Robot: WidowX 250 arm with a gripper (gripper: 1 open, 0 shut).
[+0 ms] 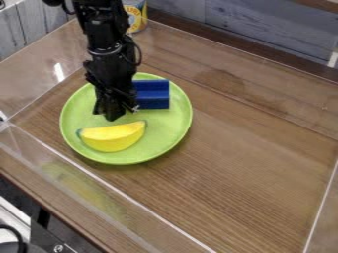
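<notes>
A green plate [166, 133] sits on the wooden table, holding a yellow banana-shaped object [111, 136] at its front and a blue block [152, 95] at its back right. My black gripper [114, 107] reaches down over the plate's left back part, behind the yellow object and left of the blue block. Its fingers are dark and overlap, so I cannot tell how far apart they are or whether anything is between them.
The table [251, 158] is clear to the right of the plate. A yellow and white cylinder [136, 16] stands at the back, near the wooden wall.
</notes>
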